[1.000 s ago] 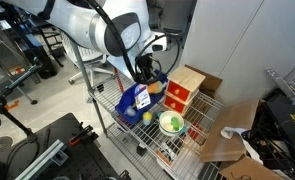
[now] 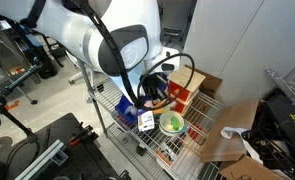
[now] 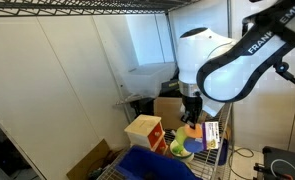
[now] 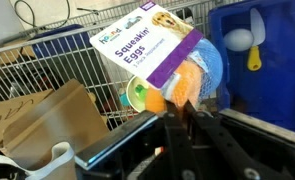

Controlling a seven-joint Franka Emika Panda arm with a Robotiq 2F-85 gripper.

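My gripper is shut on an orange plush toy (image 4: 190, 80), which hangs from its fingers. Attached to the toy is a white and purple card (image 4: 149, 38) reading "Squeakin' Eggs". In exterior view 1 the card (image 2: 145, 120) hangs over the wire rack, left of a pale green bowl (image 2: 172, 123), and the arm covers much of the toy. From the second exterior side, the orange toy (image 3: 194, 130) shows below the gripper. Toy and card partly hide the bowl (image 4: 137, 94) in the wrist view.
A blue bin (image 4: 278, 80) lies right in the wrist view, holding a white-headed tool (image 4: 237, 39) and a yellow-handled one. Red-and-wood drawers (image 2: 185, 88) stand behind the bowl. Open cardboard boxes (image 2: 232, 130) occupy the right. Bare wire rack (image 2: 137, 150) shows in front.
The arm has come forward. The card and toy have come away from the blue bin toward the front of the rack, near the bowl. The drawers are now partly covered by the arm.
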